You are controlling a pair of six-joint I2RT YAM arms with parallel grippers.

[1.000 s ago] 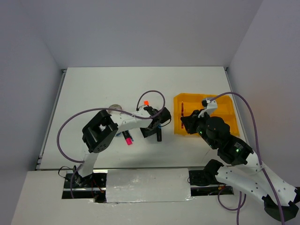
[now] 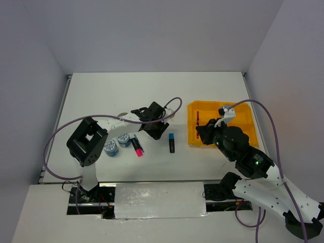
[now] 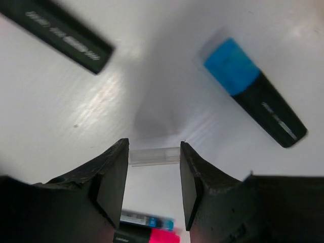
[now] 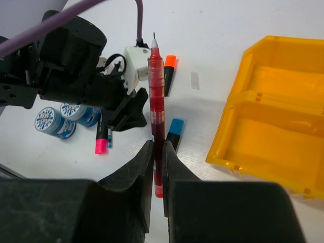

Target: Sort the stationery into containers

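Observation:
My left gripper is shut on a pale, translucent strip (image 3: pixel 154 155) above the white table, beside a black-and-blue marker (image 3: pixel 255 93). Another black marker (image 3: pixel 71 38) lies nearby, and pink-capped and blue-labelled pens (image 3: pixel 144 228) are at the bottom of the left wrist view. My right gripper is shut on an upright red pen (image 4: pixel 156 91), next to the yellow two-compartment container (image 4: pixel 268 136). An orange-capped marker (image 4: pixel 169 76) lies behind.
Two blue-labelled jars (image 2: pixel 111 147) stand at the left, partly under the left arm in the top view. The table's back (image 2: pixel 126 88) is clear. Grey walls border the sides and back.
In the top view my left gripper has shifted left, uncovering more of the blue-capped marker and the jars. The right arm is unchanged.

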